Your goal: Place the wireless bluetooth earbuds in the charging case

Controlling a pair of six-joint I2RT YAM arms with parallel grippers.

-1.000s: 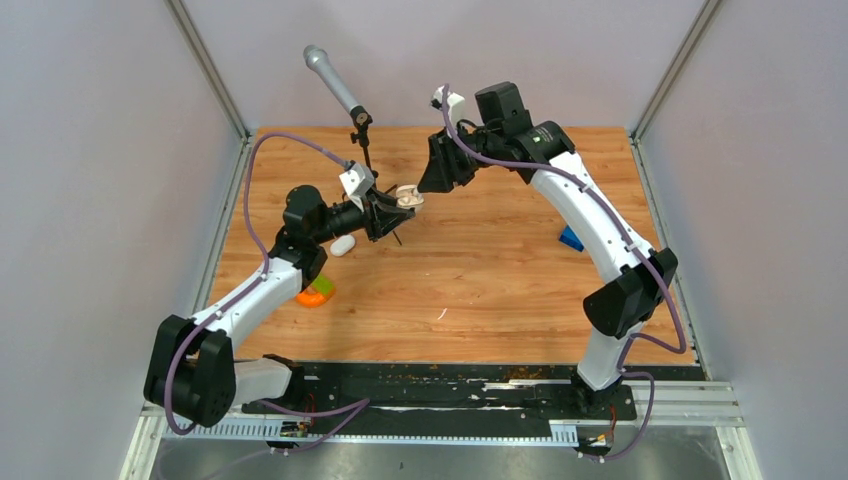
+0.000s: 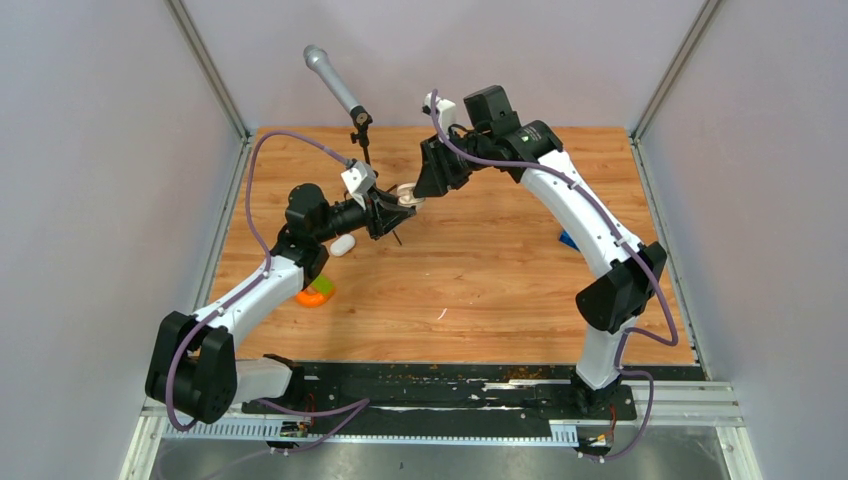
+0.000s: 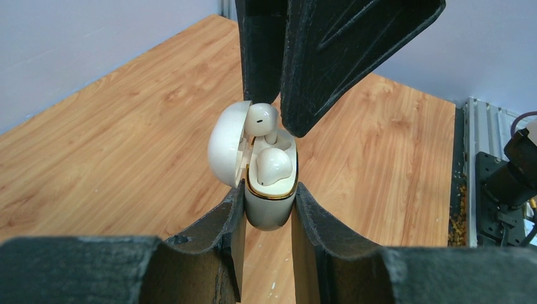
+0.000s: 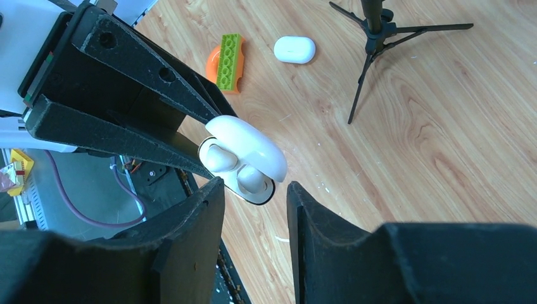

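Observation:
My left gripper is shut on the white charging case (image 3: 268, 210), its lid (image 3: 227, 144) swung up. Inside the case, one earbud (image 3: 274, 166) lies in the nearer socket. The other earbud (image 3: 261, 119) is at the farther socket, its head raised near the lid and its stem pointing down; whether it is fully seated I cannot tell. From the far side, my right gripper (image 2: 428, 192) reaches over the case. Its fingers (image 4: 197, 212) stand apart in the right wrist view, with the case showing beyond the gap and nothing visibly clasped.
A closed white case-like object (image 4: 294, 49) lies on the table near a black tripod stand (image 4: 377, 30). An orange and green toy (image 2: 316, 291) sits by the left arm. A blue object (image 2: 568, 240) is at the right; the front middle is mostly clear.
My right gripper has shifted slightly left and downward in the top view, closer over the case. The left arm and case have stayed nearly in place.

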